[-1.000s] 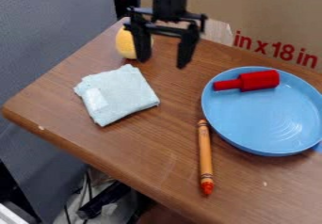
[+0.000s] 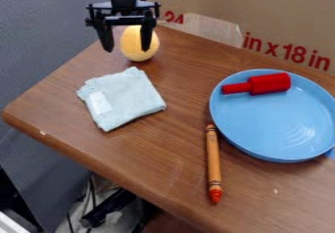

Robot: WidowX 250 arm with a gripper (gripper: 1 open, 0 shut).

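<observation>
My gripper (image 2: 127, 43) hangs at the top of the camera view, its fingers open, above and around the upper part of a yellow round object (image 2: 141, 48) at the back left of the table. A light folded cloth (image 2: 120, 98) lies in front of it. On the right, a red cylinder with a short handle (image 2: 267, 82) lies on a blue plate (image 2: 268, 132). An orange crayon-like stick (image 2: 214, 166) with a red tip lies left of the plate.
The wooden table (image 2: 131, 159) ends in a diagonal edge at the lower left. A cardboard box (image 2: 262, 22) stands along the back. The middle of the table is clear.
My gripper has moved up and to the left, from over the middle-back of the table toward the yellow object. The objects on the table look unchanged.
</observation>
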